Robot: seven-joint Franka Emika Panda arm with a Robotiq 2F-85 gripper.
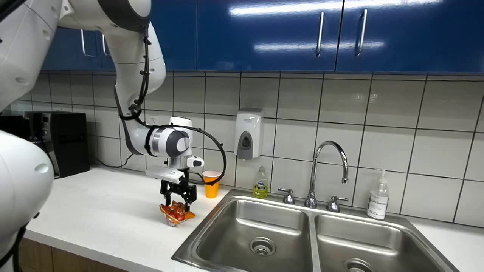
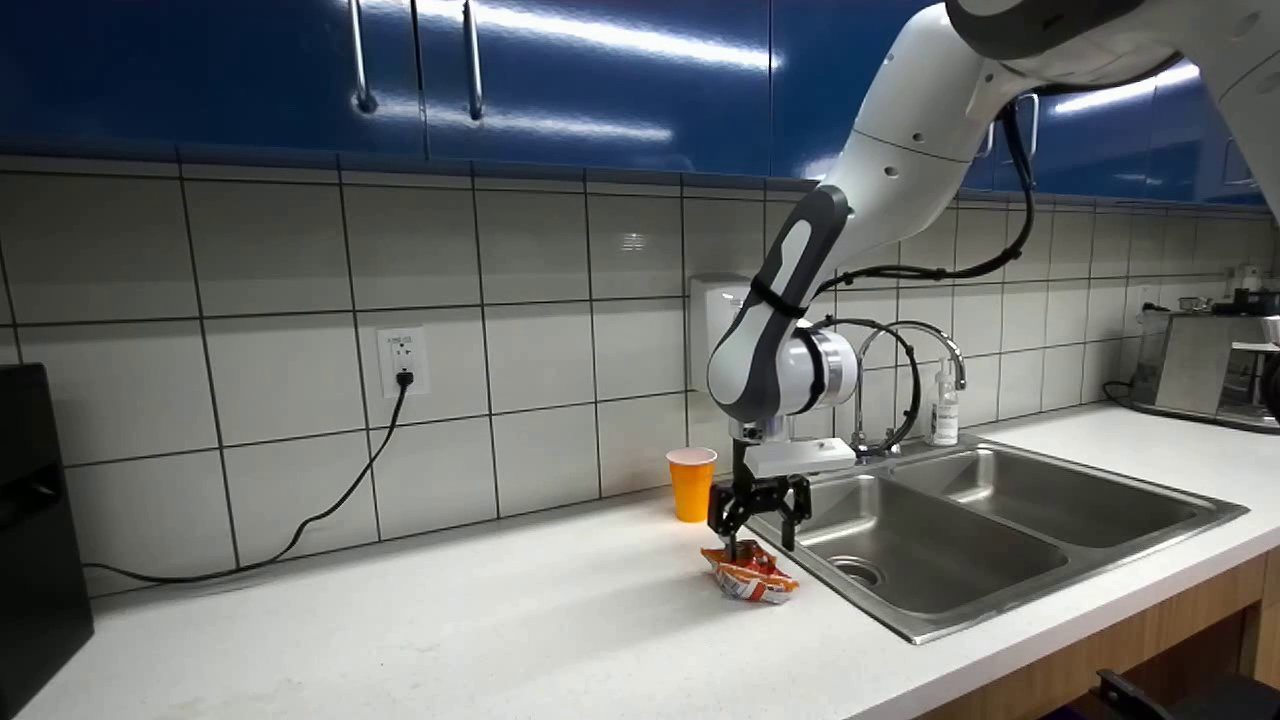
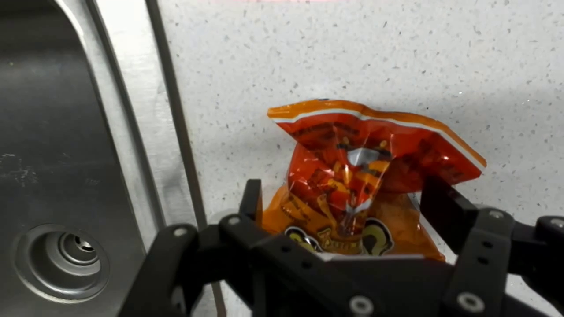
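Note:
A crumpled orange and red snack bag (image 1: pixel 175 213) lies on the white counter, left of the sink. In exterior view 2 the same bag (image 2: pixel 753 576) shows its white and orange lower side. My gripper (image 1: pixel 177 204) is open, pointing down over it. In the wrist view the bag (image 3: pixel 338 169) reaches between and beyond my open fingers, one finger (image 3: pixel 251 200) at its left side and the other (image 3: pixel 447 208) at its right. The palm linkage hides its near part. Whether the fingers touch the bag, I cannot tell.
Close to the bag is the double steel sink (image 1: pixel 213 217), its drain (image 3: pixel 61 264) visible from the wrist. An orange cup (image 2: pixel 692 486) stands behind, near the wall. A black appliance (image 1: pixel 63 142) sits far left; the counter between is clear.

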